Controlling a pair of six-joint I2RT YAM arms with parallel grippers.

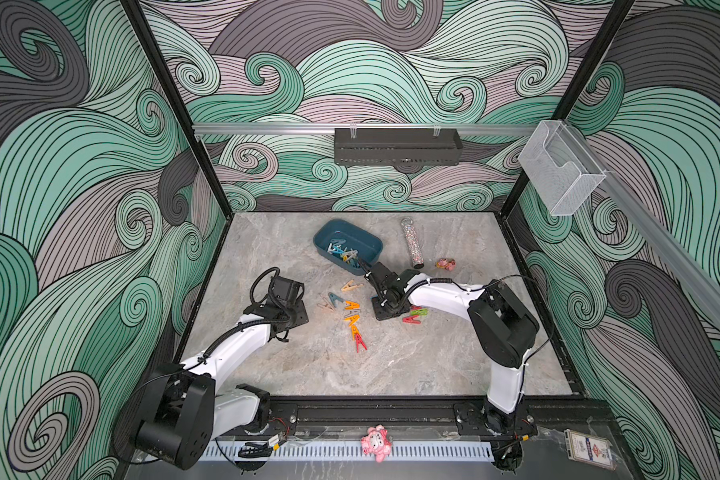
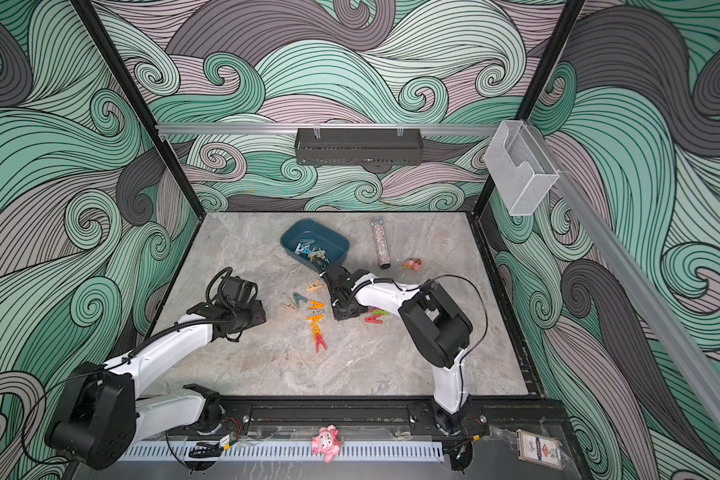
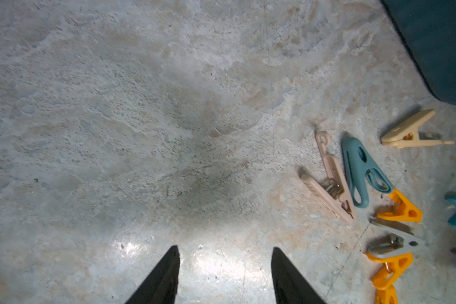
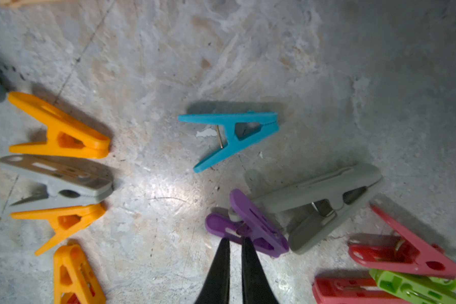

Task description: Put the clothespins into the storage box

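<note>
Several clothespins lie on the table's middle: three orange ones (image 4: 63,129), a grey one (image 4: 60,179), a blue one (image 4: 233,134), a peach one (image 3: 334,187) and a beige one (image 3: 413,131). A purple clothespin (image 4: 258,228) rests against a larger grey-green one (image 4: 334,197). My right gripper hangs over the purple pin, its fingers almost together; no pin clearly shows gripped between them. The blue storage box (image 1: 325,230) stands behind, with several pins inside. My left gripper is open and empty over bare table, left of the pins.
Red (image 4: 415,248) and green (image 4: 415,286) pins lie close to the right gripper. Behind it are a bead-filled tube (image 1: 411,241) and a small pink item (image 1: 445,264). The table's front and left are mostly clear.
</note>
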